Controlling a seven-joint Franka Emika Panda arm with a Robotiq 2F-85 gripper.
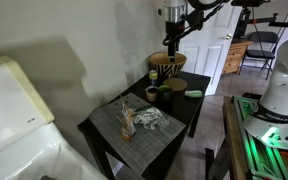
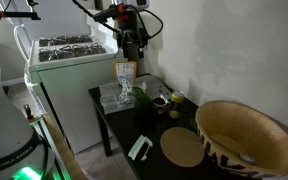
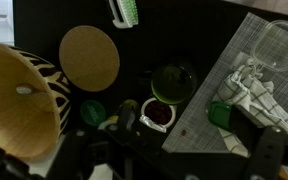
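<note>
High above the black table, my gripper (image 1: 172, 48) points down, clear of every object. In the wrist view the gripper has its dark fingers spread wide apart, with nothing held between them. Below it lie a dark green cup (image 3: 172, 82) and a small container with dark red contents (image 3: 157, 112). A crumpled checked cloth (image 3: 254, 92) rests on the grey mat (image 3: 198, 128), and a green item (image 3: 220, 113) shows beside it. The green-and-white brush (image 2: 140, 148) lies near the table's edge, and the round brown mat (image 2: 182, 146) is flat on the tabletop.
A large wooden bowl (image 2: 249, 135) stands at one end of the table. The yellow-topped jar (image 2: 176, 100) is close to the wall. An upright pack (image 2: 126, 75) stands on the grey mat's side. Bare tabletop (image 2: 119, 125) shows between the grey mat and the brush.
</note>
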